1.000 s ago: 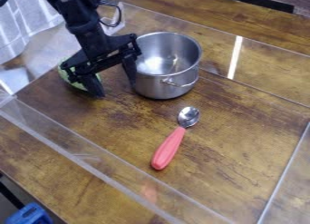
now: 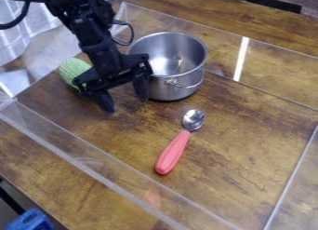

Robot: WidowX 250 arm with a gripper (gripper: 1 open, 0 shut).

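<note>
My black gripper (image 2: 112, 90) is low over the wooden table at the upper left, its fingers spread apart near the left side of a steel pot (image 2: 177, 59). A green round vegetable (image 2: 74, 73), perhaps cabbage, lies just behind the gripper, partly hidden by it. Whether anything is between the fingers I cannot tell. A spoon with a pink handle (image 2: 173, 153) lies in front of the pot, bowl end toward the back.
The wooden table (image 2: 243, 141) is clear to the right of the spoon. Transparent edge strips run along the front left and right. A blue object (image 2: 30, 220) sits at the bottom left corner.
The gripper has shifted slightly to the right and forward. The pot and spoon look unmoved.
</note>
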